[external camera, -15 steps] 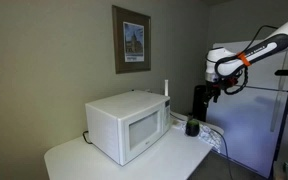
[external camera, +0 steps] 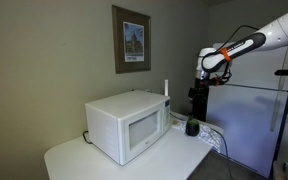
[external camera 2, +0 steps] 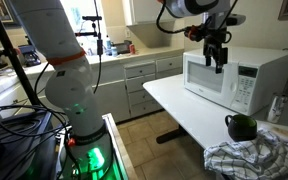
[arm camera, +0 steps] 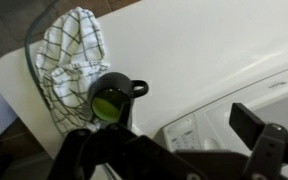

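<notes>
My gripper is open and empty, its dark fingers spread wide in the wrist view. In exterior view 2 the gripper [external camera 2: 219, 62] hangs high above the table, in front of the microwave. A dark mug with a green inside [external camera 2: 241, 127] stands upright at the table's end; from the wrist, the mug [arm camera: 109, 100] shows its handle pointing toward the microwave side. It rests at the edge of a white checked towel [external camera 2: 249, 160]. The white microwave [external camera: 134, 125] has its door shut.
Bare white table [external camera 2: 174, 98] lies in front of the microwave. A cable [external camera: 224, 143] runs near the mug's end of the table. Behind the mug some small items [external camera 2: 276, 108] stand by the wall. A framed picture [external camera: 132, 40] hangs above.
Between about a second ago and now, the arm has swung left in exterior view 1, bringing the gripper closer to the microwave. The mug and the microwave have not moved.
</notes>
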